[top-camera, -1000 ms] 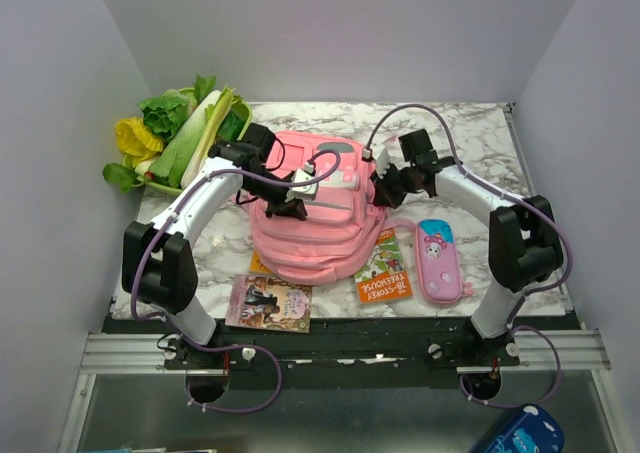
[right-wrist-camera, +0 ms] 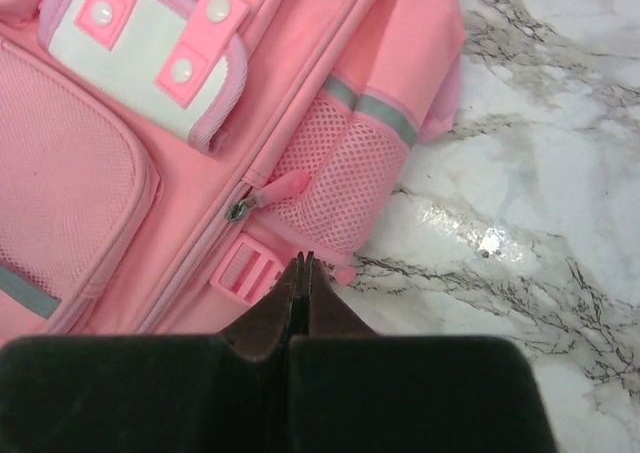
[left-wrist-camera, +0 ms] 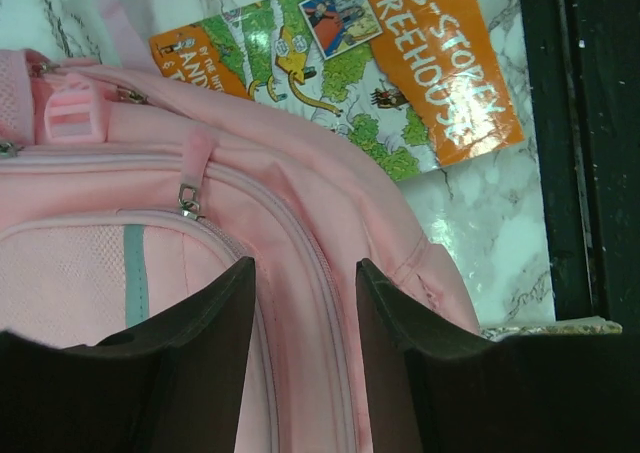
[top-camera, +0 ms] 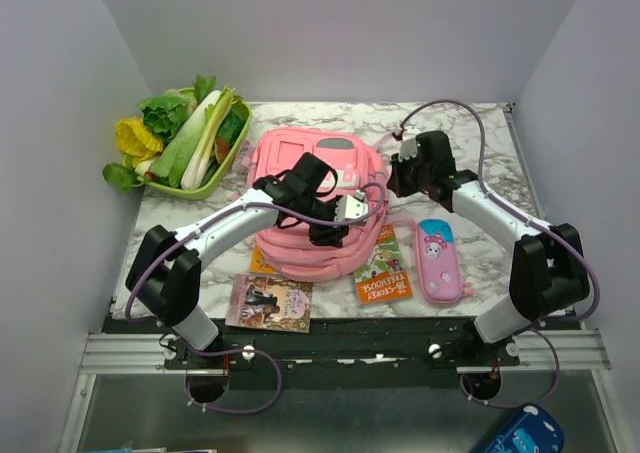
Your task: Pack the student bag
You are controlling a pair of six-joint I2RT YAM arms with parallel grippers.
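The pink backpack [top-camera: 300, 253] lies on the marble table, its zippered side toward the table's front. In the right wrist view a pink zipper pull [right-wrist-camera: 284, 188] hangs at the backpack's side near a mesh pocket. My right gripper is shut with nothing between its fingers, off the bag's right side; the pull lies outside them, further ahead. My left gripper stands open above the bag's curved front. Another zipper pull [left-wrist-camera: 196, 163] shows ahead of its fingers, apart from them.
A green basket of vegetables [top-camera: 243, 123] stands at the back left. Around the bag lie the Treehouse book [top-camera: 383, 273], a picture book [top-camera: 270, 304] and a pink pencil case [top-camera: 437, 263]. Bare marble is at the back right.
My right gripper has moved right and back from the bag. Its fingers shut without catching the pink zipper pull at the backpack's side. My left gripper opened and moved right and forward over the bag.
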